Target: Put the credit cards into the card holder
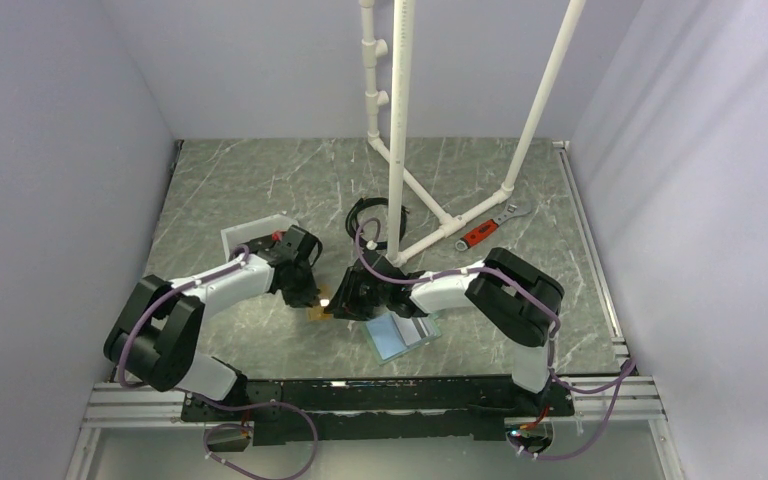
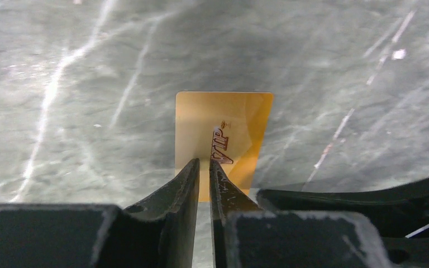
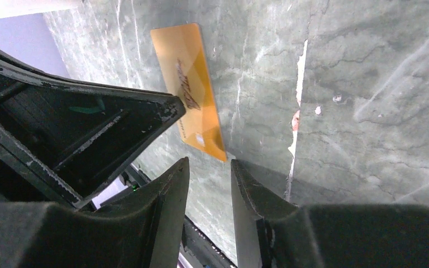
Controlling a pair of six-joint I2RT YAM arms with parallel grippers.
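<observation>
An orange card point(image 2: 192, 128) with "VIP" lettering lies on the grey marbled table. My left gripper reaches over it, its fingers close together with a narrow strip of card showing between them; whether they grip it cannot be told. One black finger of that arm crosses the card in the right wrist view. My right gripper is at the card's near corner, fingers somewhat apart, table visible in the gap, no clear hold showing. In the top view a light blue and white open holder-like item point(image 1: 388, 340) lies partly under the right arm.
A white tray point(image 1: 228, 240) with dark and red contents stands behind the left arm. Behind the right arm are a black cable coil point(image 1: 352, 222), a white pipe stand point(image 1: 425, 200) and a red-handled wrench point(image 1: 478, 233). The far left table is clear.
</observation>
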